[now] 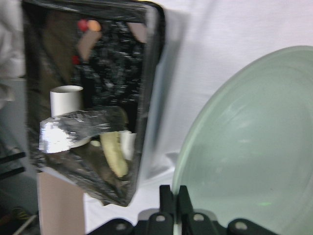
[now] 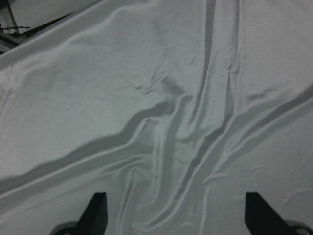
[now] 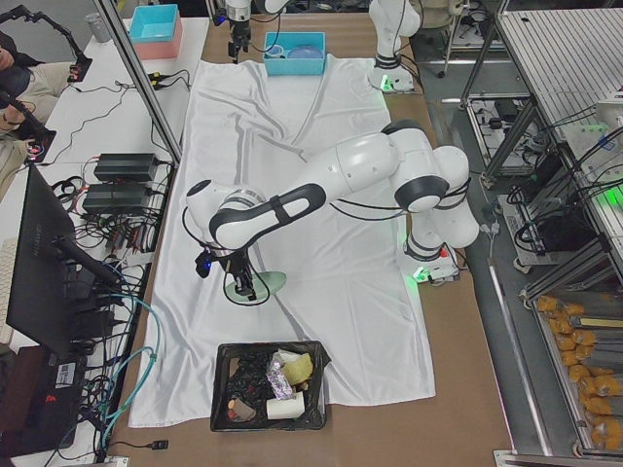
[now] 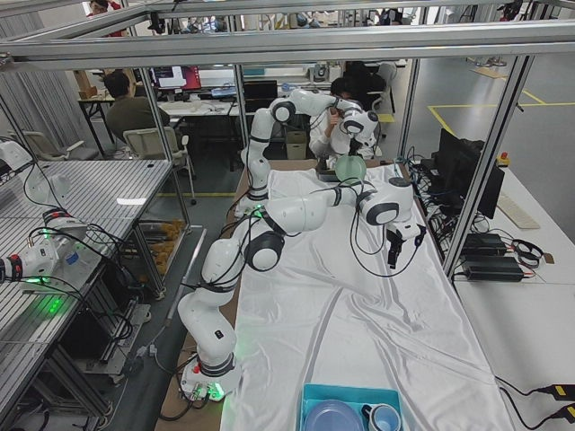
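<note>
A pale green plate (image 1: 249, 137) (image 3: 268, 284) is at my left gripper (image 3: 243, 284), which is shut on its rim. In the camera right view the plate (image 4: 350, 166) appears raised at the far end of the cloth. My right gripper (image 4: 393, 259) (image 3: 237, 51) is open above the bare, wrinkled white cloth (image 2: 122, 88), with nothing between its fingers.
A black-lined bin (image 3: 219, 384) holding foil, a white cylinder and other scraps stands beside the plate. A blue basket (image 4: 350, 395) with a plate and mug is at the other end. The middle of the cloth is clear; a monitor and cables line one side.
</note>
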